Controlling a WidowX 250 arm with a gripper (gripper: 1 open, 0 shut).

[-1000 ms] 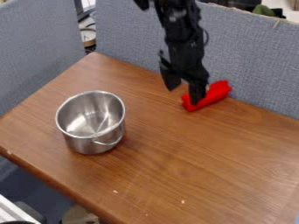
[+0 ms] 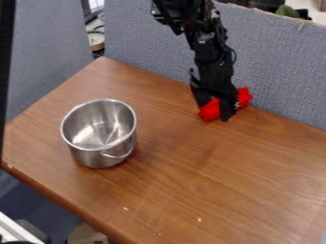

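The black gripper (image 2: 214,103) reaches down at the back right over a red elongated object (image 2: 241,98), partly covering it, with its fingers on either side. The gripper is open. Whether the fingers touch the object cannot be told. A steel pot (image 2: 98,121) with a handle stands upright on the wooden table (image 2: 192,191), at the left.
Grey padded walls (image 2: 147,48) bound the table at the back and left. The middle and front right of the table are clear. Some white and dark items lie beyond the table's lower left edge.
The gripper has moved right and down, from beside the red object to over it. The pot has stayed in place.
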